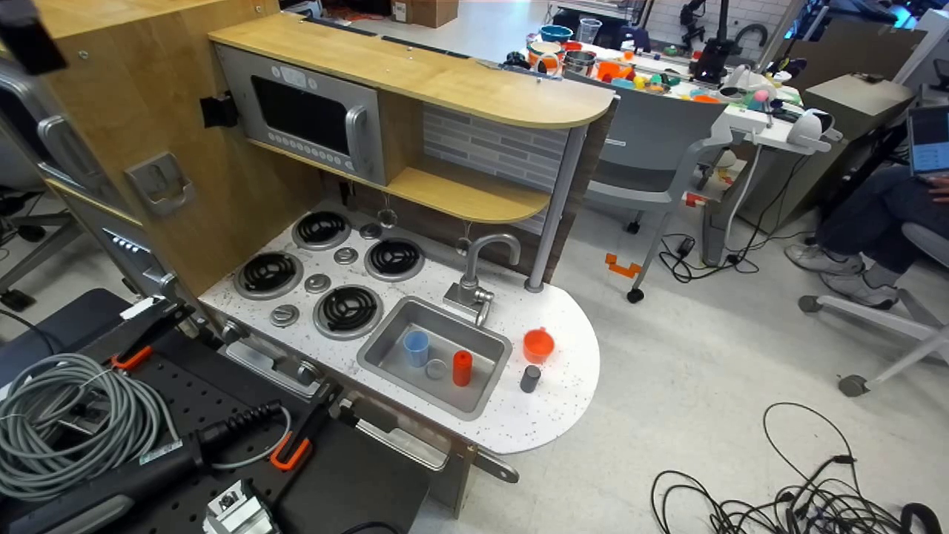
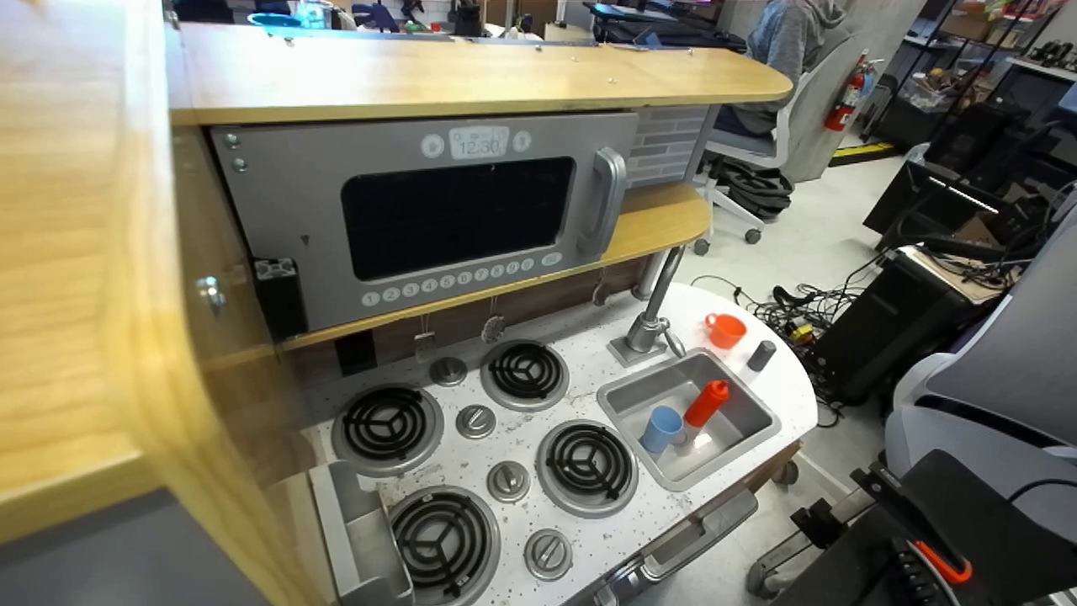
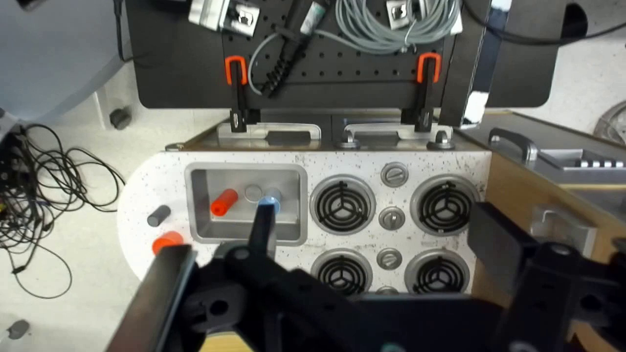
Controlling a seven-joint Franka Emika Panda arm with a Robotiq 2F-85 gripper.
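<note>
My gripper shows large and dark at the bottom of the wrist view. Its fingers (image 3: 262, 229) stand wide apart, high over the toy kitchen, with nothing between them. In the sink (image 1: 371, 360) are a blue cup (image 1: 415, 348) and a red bottle (image 1: 462, 368), both upright. On the counter (image 1: 569, 391) right of the sink sit an orange cup (image 1: 538, 345) and a small dark grey cylinder (image 1: 530, 379). A dark piece, apparently of the arm, juts into the top left corner of exterior view 1.
A faucet (image 1: 480, 267) rises behind the sink. Several black-coiled burners (image 2: 587, 465) and grey knobs (image 2: 507, 481) fill the stove side. Above hang a microwave (image 2: 454, 202) and a wooden shelf (image 1: 471, 191). A black bench (image 1: 356, 472) with coiled cable stands in front.
</note>
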